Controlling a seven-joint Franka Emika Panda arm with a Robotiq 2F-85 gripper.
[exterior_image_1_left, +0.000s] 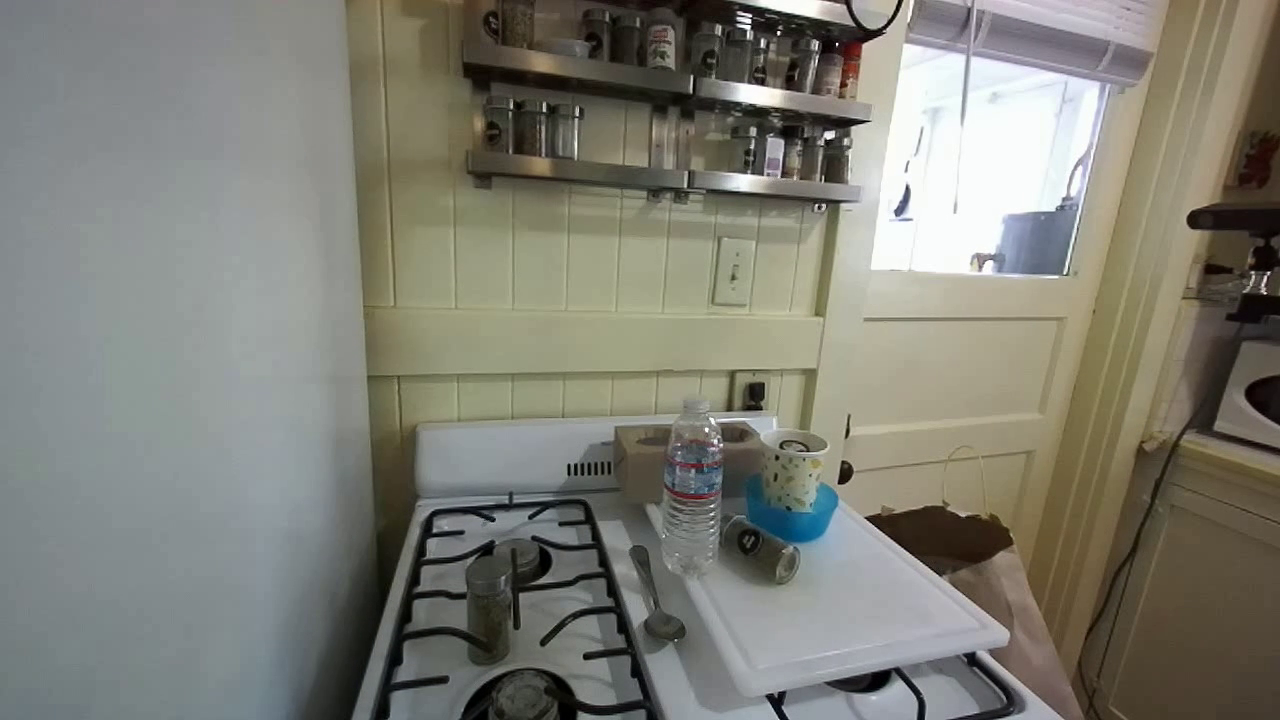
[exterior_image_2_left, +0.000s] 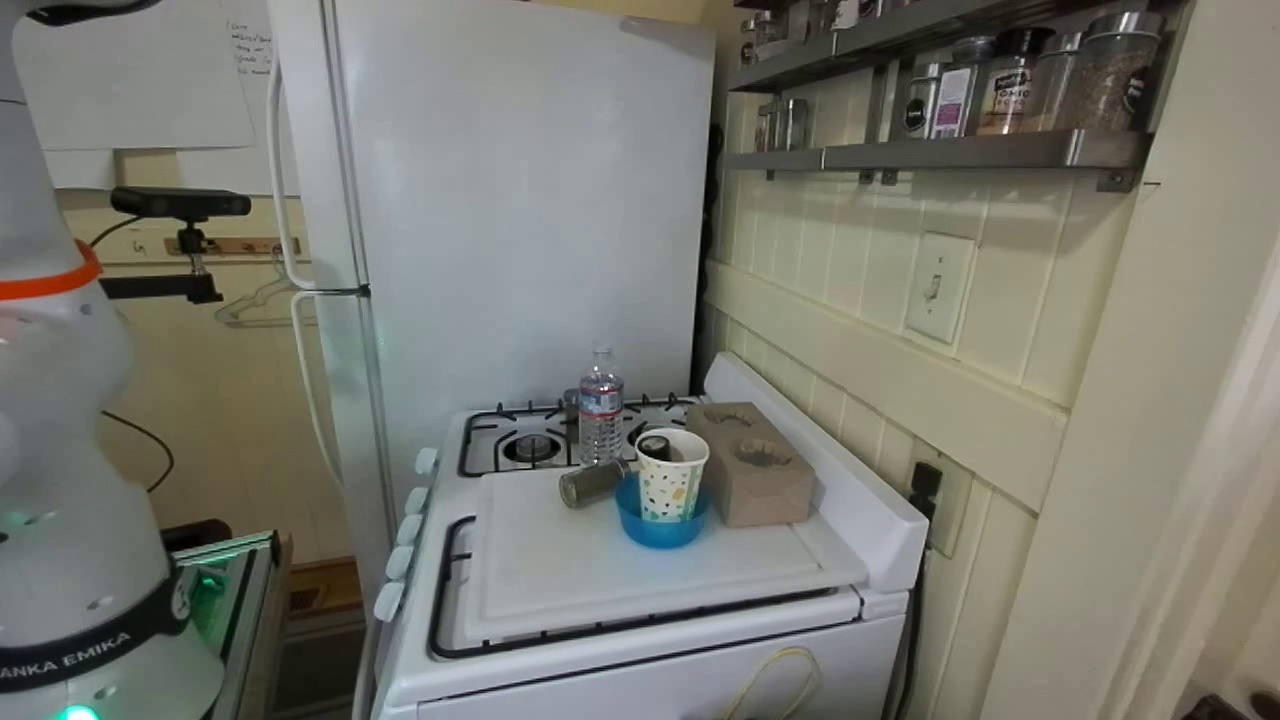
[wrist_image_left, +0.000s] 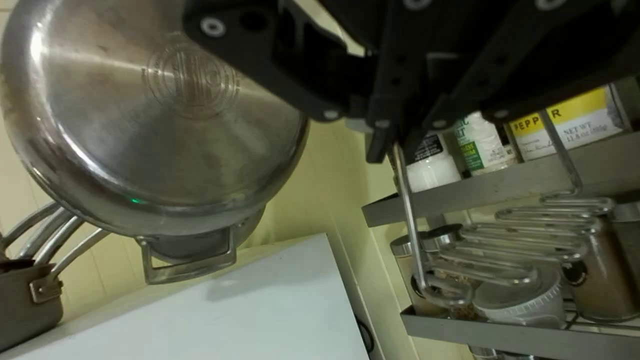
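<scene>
In the wrist view, my gripper is shut on a metal wire tool (wrist_image_left: 414, 222) that looks like a potato masher. One straight wire runs down from between the dark fingers to a flat zigzag part (wrist_image_left: 516, 240). A second straight wire rises at the right towards the gripper body; the tool's handle is hidden. Behind the zigzag are shelf jars, and I cannot tell whether it touches them. Neither exterior view shows the gripper; only a black loop (exterior_image_1_left: 876, 14) hangs into the top of exterior view 1.
A large steel pot (wrist_image_left: 180, 132) fills the wrist view's left, above a white surface (wrist_image_left: 288, 306). Spice shelves (wrist_image_left: 492, 192) stand close at right. On the stove are a water bottle (exterior_image_1_left: 692, 504), patterned cup (exterior_image_1_left: 792, 474) in a blue bowl (exterior_image_1_left: 806, 518), fallen jar (exterior_image_1_left: 763, 550) and spoon (exterior_image_1_left: 655, 606).
</scene>
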